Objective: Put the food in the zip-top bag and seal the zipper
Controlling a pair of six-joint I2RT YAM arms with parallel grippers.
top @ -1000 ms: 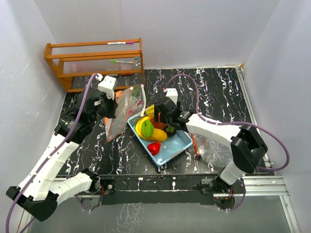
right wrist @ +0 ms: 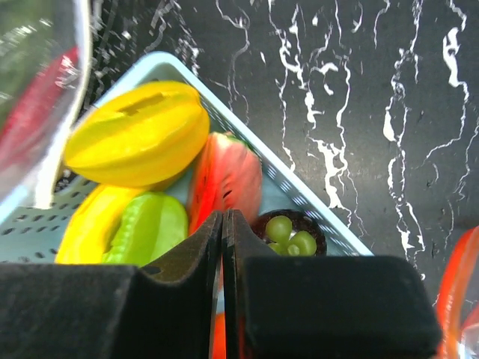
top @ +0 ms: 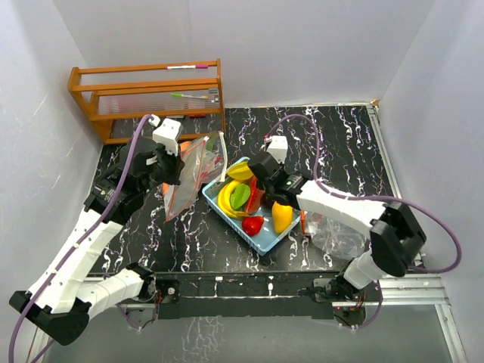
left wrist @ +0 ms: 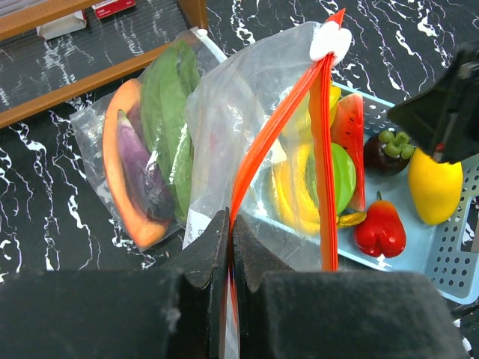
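Note:
My left gripper is shut on the edge of the clear zip top bag [left wrist: 232, 90], whose orange zipper strips [left wrist: 263, 142] stand apart above its fingers. Beyond the bag's opening sits the blue basket [left wrist: 406, 232] of food. My right gripper is shut over the basket, nothing between its fingers. The red watermelon slice [right wrist: 233, 179] rests in the basket just past those fingertips, outside them. Around it are a yellow star-shaped fruit [right wrist: 142, 134], a green pepper [right wrist: 153, 228], bananas [right wrist: 82, 232], a mangosteen with a green top, a mango [left wrist: 434, 187] and a red pepper [left wrist: 380, 230].
A filled clear bag [left wrist: 123, 164] of vegetables lies left of the open bag. A wooden rack [top: 151, 91] stands at the back left. Another clear bag [top: 336, 238] lies right of the basket, under the right arm. The dark table at the back right is clear.
The right gripper's fingers have come together. My right gripper missed the red watermelon slice, which is still lying in the blue basket. The watermelon slice has swung from lying crosswise to pointing lengthwise, the mango has moved to the right, and the basket has shifted slightly. The left arm holds still.

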